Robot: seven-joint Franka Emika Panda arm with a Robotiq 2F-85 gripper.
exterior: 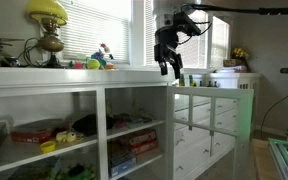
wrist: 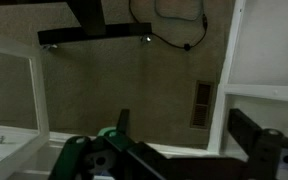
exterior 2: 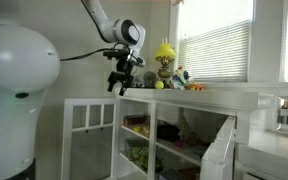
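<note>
High in front of the white cabinet, my gripper (exterior: pixel 170 72) points down, open, with nothing between its fingers. In exterior view 2 the gripper (exterior 2: pixel 118 88) hangs near the countertop's height at the cabinet's left end. Looking down in the wrist view, the dark fingers (wrist: pixel 123 121) stand wide apart over brown floor. A white-framed cabinet door (exterior: pixel 219 93) stands swung out to the right of the gripper. Another door (exterior 2: pixel 223 150) is swung open in exterior view 2. No object is close to the fingertips.
Open shelves hold toys, a red box (exterior: pixel 32 136) and board games (exterior: pixel 121 163). On the countertop (exterior: pixel 134 76) stand a brass lamp (exterior: pixel 50 30) and colourful toys (exterior: pixel 102 58). A cable and a floor vent (wrist: pixel 201 104) lie below. Drawers (exterior: pixel 191 145) line the right side.
</note>
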